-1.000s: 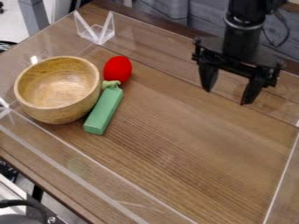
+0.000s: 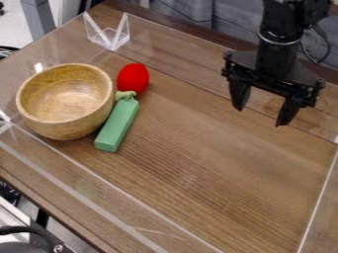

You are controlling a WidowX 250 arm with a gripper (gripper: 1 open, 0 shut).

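My black gripper point(image 2: 264, 107) hangs over the right rear of the wooden table, its two fingers set wide apart and open, with nothing visible between them. On the left side of the table are a light wooden bowl point(image 2: 63, 102), a red oval object point(image 2: 133, 76) and a green elongated object point(image 2: 117, 126), all well away from the gripper.
The wooden table point(image 2: 211, 188) is clear in the middle and front. A small clear rack point(image 2: 110, 30) stands at the back left. Cables and a dark item show at the left edge.
The gripper and arm have shifted slightly and changed their angle a little at the right rear. The bowl, red object and green object have not moved.
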